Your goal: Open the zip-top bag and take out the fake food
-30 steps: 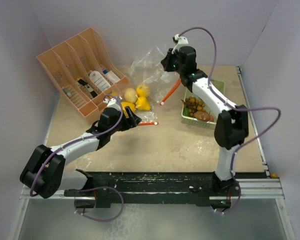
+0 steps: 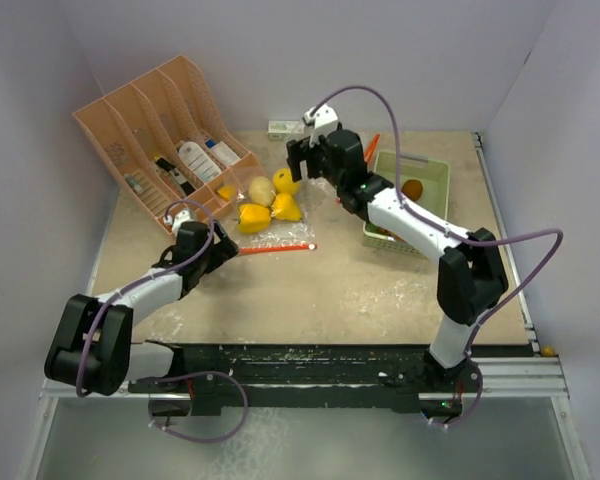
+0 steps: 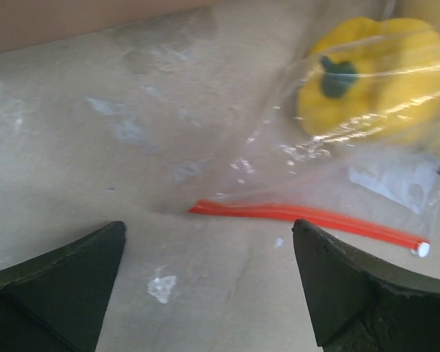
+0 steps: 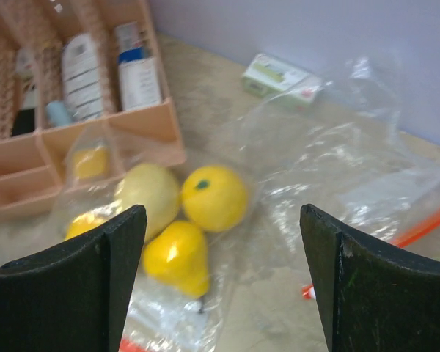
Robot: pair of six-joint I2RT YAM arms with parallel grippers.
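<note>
A clear zip bag [image 2: 270, 230] with a red slider strip [image 3: 308, 218] holds fake food: a yellow pepper [image 3: 334, 103], a pale round piece [image 4: 143, 198], a yellow ball [image 4: 213, 198] and a yellow pear shape [image 4: 177, 260]. My left gripper [image 2: 220, 250] is open at the bag's left, low near the red strip, with nothing between its fingers. My right gripper [image 2: 305, 160] is open above the yellow ball, empty. Beneath and right of it, in the right wrist view, lies another clear bag [image 4: 337, 176] with a red strip, seemingly empty.
A peach divided organizer [image 2: 130, 130] with bottles stands back left. A green basket [image 2: 430, 180] with food pieces is at right, partly hidden by my right arm. A small box [image 4: 279, 79] lies by the back wall. The front table is clear.
My left gripper has drawn back leftward, away from the food. My right gripper has swung left and toward the front; the empty-looking bag it was at lies behind it.
</note>
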